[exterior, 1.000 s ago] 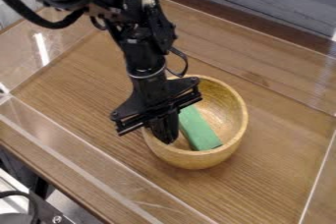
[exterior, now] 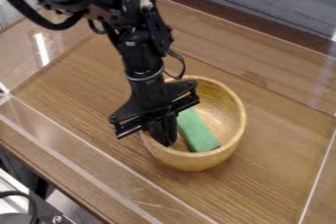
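My black gripper (exterior: 157,120) reaches down from the top left into the left side of a round tan bowl (exterior: 221,149), its fingertips at or just inside the near-left rim. Whether the fingers are open or shut is hard to tell. A green rectangular block (exterior: 197,130) lies in the bowl, to the right of the fingers. The bowl's left part is hidden behind the gripper.
The bowl stands on a wooden table (exterior: 262,189) with clear room to the right and to the left. A pale panelled wall (exterior: 250,7) runs along the back. Dark cables show at the lower left beyond the table's edge.
The gripper and bowl have shifted slightly left since a second ago; the green block stays inside the bowl.
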